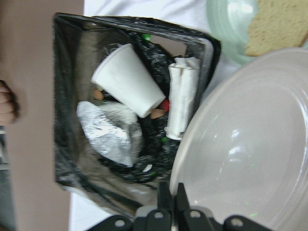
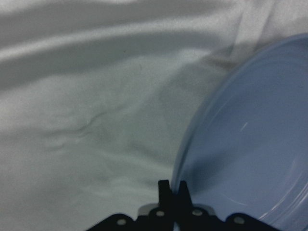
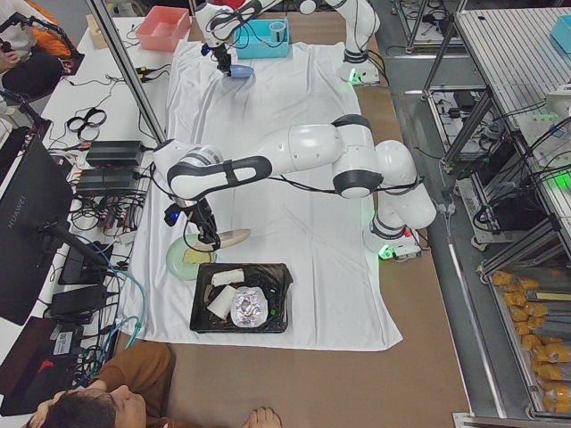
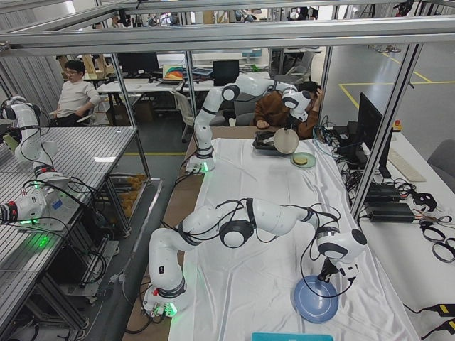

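My left gripper is shut on the rim of a cream plate (image 1: 240, 139), held tilted above a green plate (image 4: 303, 165) with a yellow sponge (image 1: 272, 24). Beside them a black lined bin (image 3: 201, 308) holds a white cup (image 1: 125, 79), crumpled foil (image 1: 108, 130) and a white rolled item (image 1: 180, 96). At the other end of the table, my right gripper is shut on the rim of a blue plate (image 2: 245, 139).
A white cloth (image 3: 285, 223) covers the table, mostly clear in the middle. A blue box (image 3: 259, 49) stands at the far end. A seated person is close beside the bin's end; monitors and cables line the side bench.
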